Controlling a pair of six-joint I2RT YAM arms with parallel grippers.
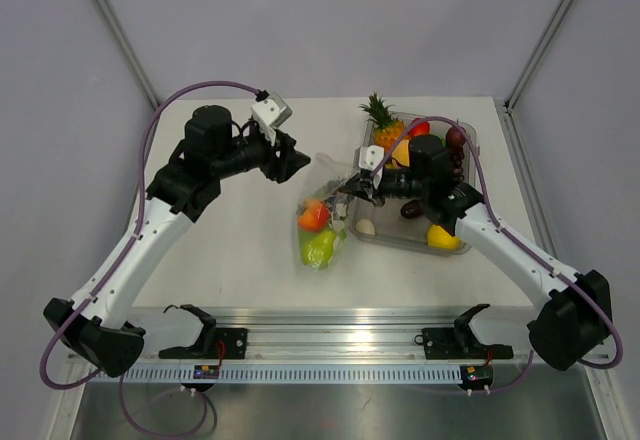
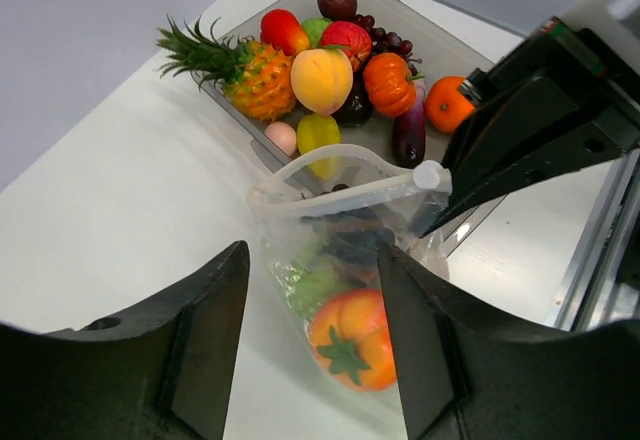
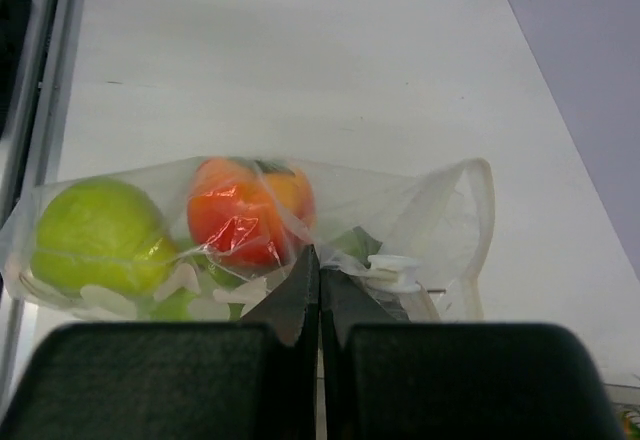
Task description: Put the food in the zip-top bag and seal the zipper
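Observation:
A clear zip top bag (image 1: 304, 243) hangs from my right gripper (image 1: 352, 192), which is shut on a corner of its opening by the white zipper end. Inside are a red-orange tomato (image 3: 245, 210), a green pear (image 3: 100, 240) and darker pieces that are hard to make out. In the left wrist view the mouth of the bag (image 2: 330, 203) gapes, with its white zipper strip running to the right fingers (image 2: 470, 185). My left gripper is open with nothing between its fingers; the bag lies beyond them.
A grey bin (image 1: 400, 237) of toy food stands to the right, under my right arm. It holds a pineapple (image 1: 383, 132), an orange (image 1: 443, 237), an eggplant (image 1: 411, 209) and several other pieces. The white table (image 1: 230, 260) is clear at the left and front.

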